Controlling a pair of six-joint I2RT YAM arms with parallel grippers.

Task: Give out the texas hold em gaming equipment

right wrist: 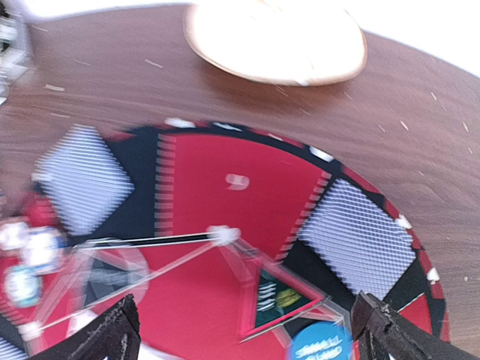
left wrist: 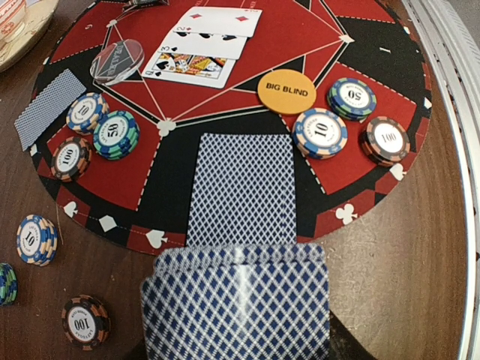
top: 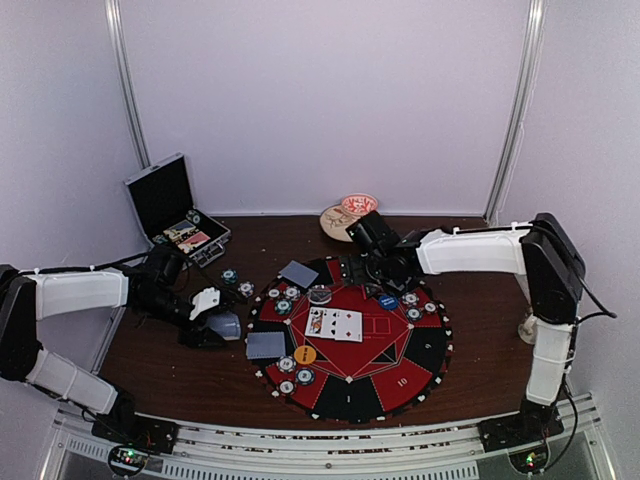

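Observation:
My left gripper (top: 208,330) is shut on a blue-backed card deck (left wrist: 236,300) at the table's left, beside the round mat (top: 400,380). On the mat lie face-down cards (left wrist: 241,184), three face-up cards (top: 335,324), a big blind disc (left wrist: 287,91), a clear dealer disc (left wrist: 117,60) and chip stacks (left wrist: 319,133). My right gripper (top: 357,272) stands open above the mat's back right, with a blue small blind disc (right wrist: 318,341) and face-down cards (right wrist: 356,236) beneath it; the right wrist view is blurred in places.
An open silver case (top: 190,230) stands at the back left. Loose chip stacks (left wrist: 83,322) sit on the wood left of the mat. A round cream plate (top: 337,225) with a red-patterned dish (top: 359,203) is at the back. The table's front right is clear.

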